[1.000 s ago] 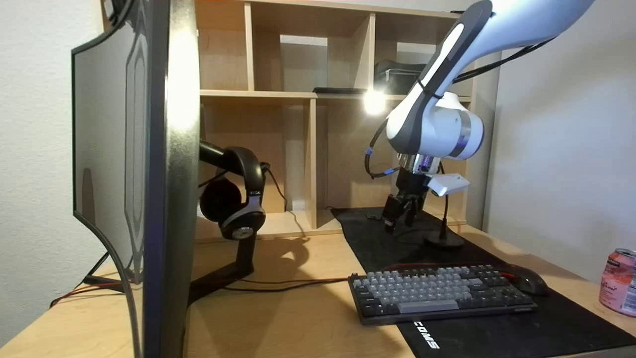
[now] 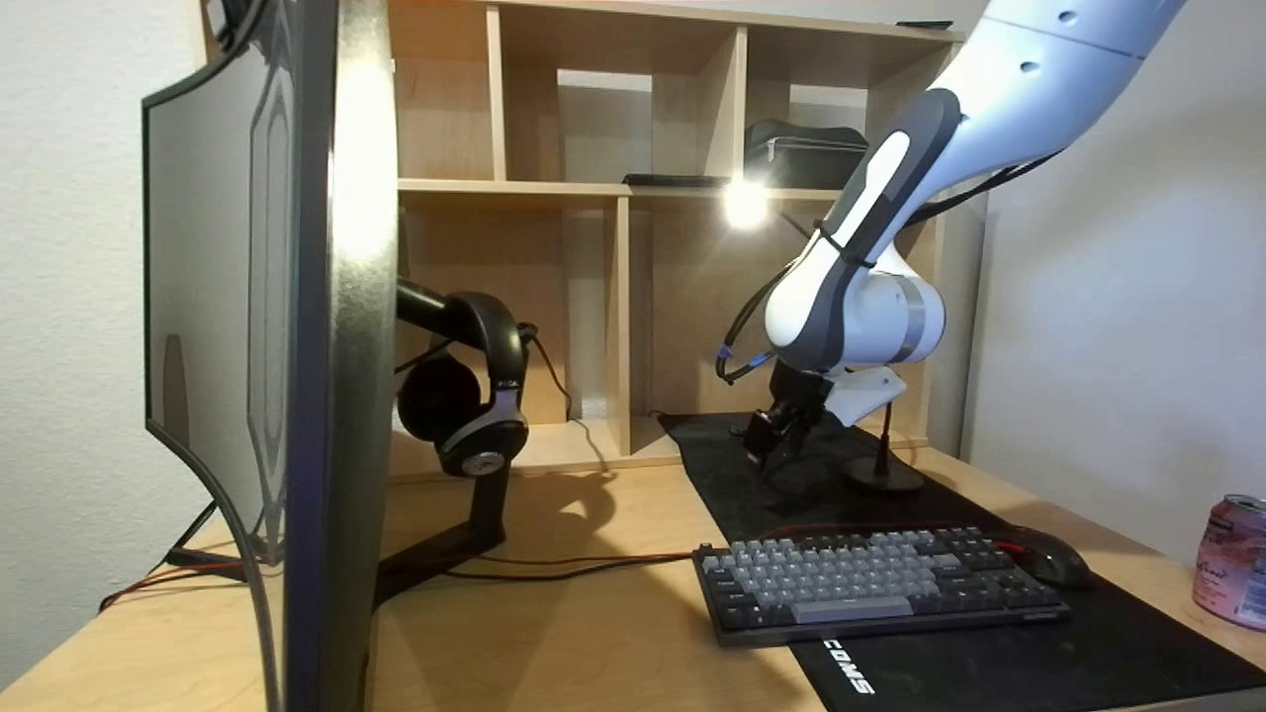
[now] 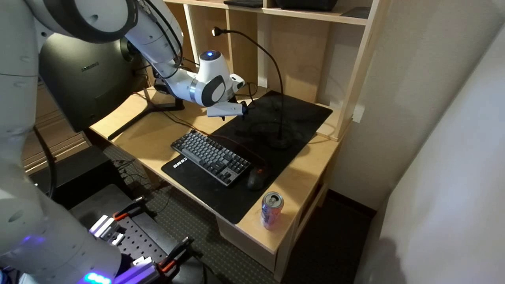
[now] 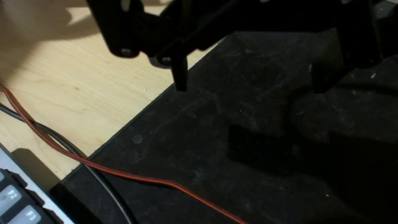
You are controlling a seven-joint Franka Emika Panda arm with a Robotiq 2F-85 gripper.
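My gripper is open above the black desk mat (image 4: 209,149), its two dark fingertips well apart and only mat visible between them. In the first exterior view the gripper (image 2: 768,449) hangs behind the grey and black keyboard (image 2: 878,576), close to the lamp base (image 2: 884,476). A red cable (image 4: 130,175) and a black cable (image 4: 108,186) cross the mat's edge below the fingers in the wrist view. Just the keyboard's corner (image 4: 22,201) shows there. In the second exterior view my arm mostly hides the gripper.
A mouse (image 3: 257,179) lies right of the keyboard, and a pink can (image 3: 272,210) stands at the desk's front right corner. The lamp's thin neck (image 3: 279,80) rises beside the arm. Headphones (image 2: 481,386) hang near the monitor (image 2: 362,356); wooden shelves (image 2: 617,320) close off the back.
My wrist and forearm have come lower. The gripper, which pointed nearly straight down, is now tilted and sits slightly farther left. The desk objects have not moved.
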